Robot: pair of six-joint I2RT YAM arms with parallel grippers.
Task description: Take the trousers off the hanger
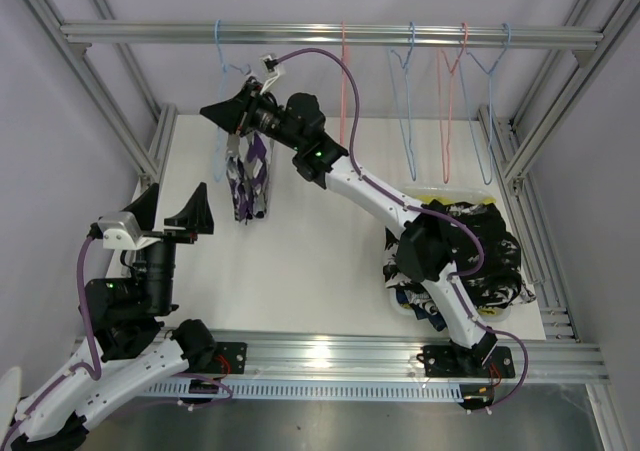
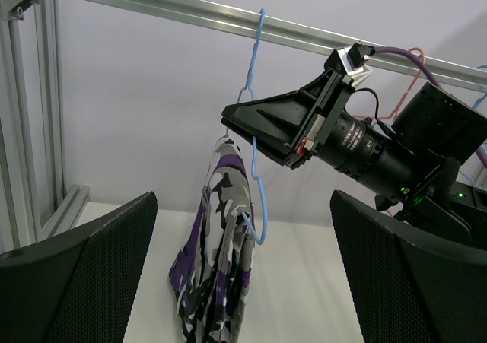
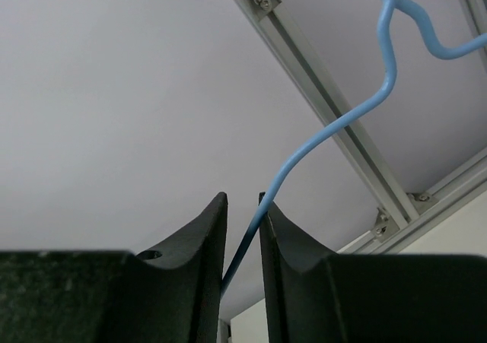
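Patterned purple, white and black trousers (image 1: 250,181) hang on a blue hanger (image 2: 262,206) at the left of the rail. My right gripper (image 1: 222,116) is up at that hanger, just above the trousers; in its own wrist view the blue wire (image 3: 304,149) runs across between its fingertips, which stand a little apart. Whether it grips the wire cannot be told. My left gripper (image 1: 170,211) stands open at the lower left, empty, facing the hanging trousers.
The metal rail (image 1: 300,33) carries several other blue and pink hangers to the right. A bin of dark patterned clothes (image 1: 480,281) sits at the right. The middle of the white board is clear.
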